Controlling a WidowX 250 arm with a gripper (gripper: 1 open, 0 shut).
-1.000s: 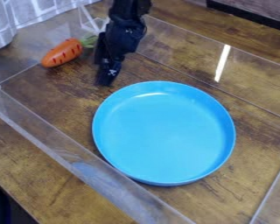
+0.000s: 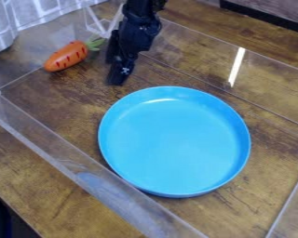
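My black gripper [image 2: 122,58] reaches down from the top centre to the wooden surface, just right of an orange toy carrot [image 2: 67,56] with a green top. It stands open; whether it touches the carrot's top is hard to tell. A round blue plate [image 2: 173,139] lies in the lower middle.
Clear low walls [image 2: 77,171] edge the wooden area. A white cloth or bag [image 2: 15,23] is at the top left. The wood to the right of the gripper and plate is clear.
The gripper has shifted slightly over the last second near the carrot's green top. The carrot and plate look essentially unmoved.
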